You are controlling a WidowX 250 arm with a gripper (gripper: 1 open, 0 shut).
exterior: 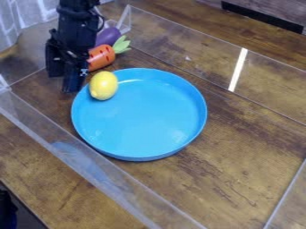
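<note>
My dark gripper [71, 63] is at the upper left, open, pointing down beside an orange carrot [100, 56] with green leaves, left of a yellow lemon-like toy [103, 85]. The yellow toy rests on the upper-left part of a blue plate [143, 125]. A purple vegetable toy [107, 34] lies behind the carrot, partly hidden by the arm. Whether anything sits between the fingers is hard to see.
The wooden table [233, 152] is clear to the right of the plate and in front of it. Clear plastic strips or edges run along the left side.
</note>
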